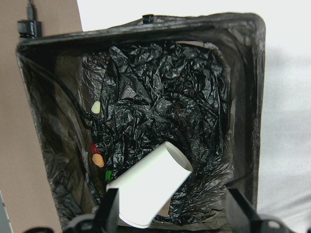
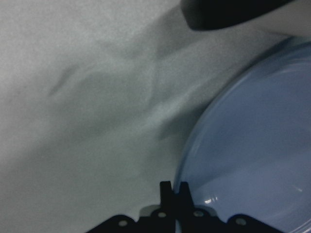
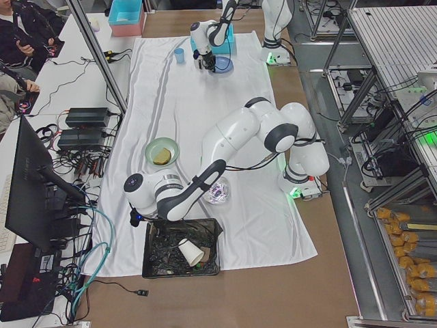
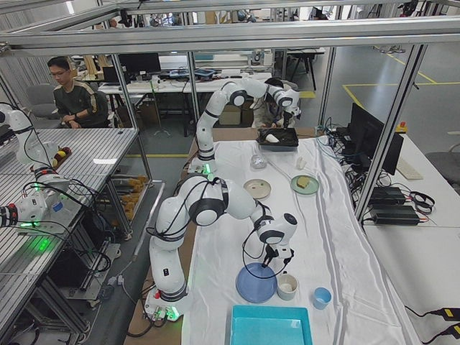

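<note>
A white paper cup [image 1: 150, 187] lies on its side in a black bag-lined bin [image 3: 150, 249], beside small scraps. My left gripper is open above the bin, nothing between its fingers. My right gripper has its fingertips close together at the near rim of a blue plate [image 2: 252, 141], at the far end of the cloth; whether the rim is between them I cannot tell clearly.
A green plate [image 4: 305, 188] with a yellow item, a beige plate [image 4: 256, 192], a white cup [image 4: 287, 291], a blue cup [image 4: 321, 300] and a turquoise tray [image 4: 270, 330] stand on the white cloth, whose middle is mostly clear.
</note>
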